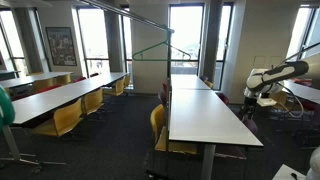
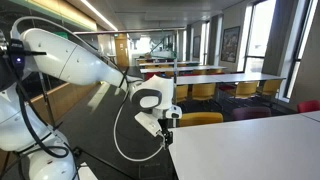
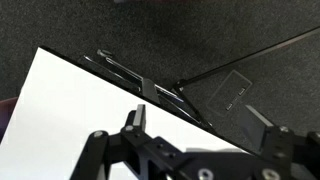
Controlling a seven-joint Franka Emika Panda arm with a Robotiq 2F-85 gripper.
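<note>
My gripper stands open in the wrist view, its two dark fingers wide apart and nothing held between them. Below it lie the white table's edge and the dark floor. In exterior view 2 the white arm reaches across from the left, and the gripper points downward beside the near corner of the white table. Exterior view 1 has the gripper at the far right, off the table's end. A green clothes hanger hangs from a grey metal rail near that camera.
The long white table has a bare top. Yellow chairs stand along the tables. Dark metal table-frame bars show beyond the table edge in the wrist view. Carpeted floor lies open between the table rows.
</note>
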